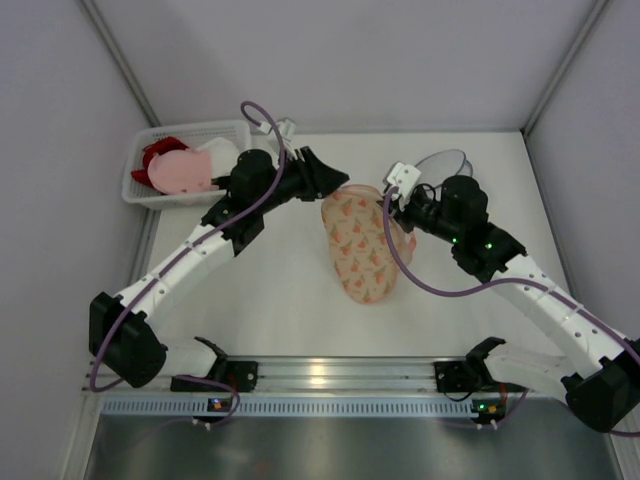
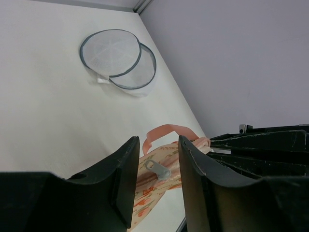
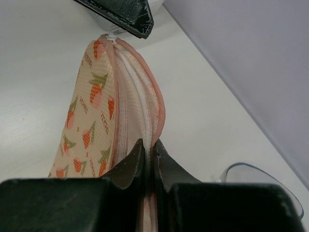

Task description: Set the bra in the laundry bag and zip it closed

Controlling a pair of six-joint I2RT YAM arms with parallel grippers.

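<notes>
A peach strawberry-print laundry bag (image 1: 360, 250) hangs between my grippers over the middle of the table. In the left wrist view a white zipper pull (image 2: 161, 171) shows on it, with my left gripper part open around the bag's top end. My right gripper is shut on the bag's folded zip edge, which runs up to the left gripper in the right wrist view. A pink strap (image 2: 164, 130) sticks out at the bag's edge. Whether a bra is inside is hidden.
A white basket (image 1: 145, 190) with red, pink and white items stands at the back left. A grey-rimmed mesh item (image 2: 111, 53) lies at the back right. The front and left middle of the table are clear. Walls border the sides.
</notes>
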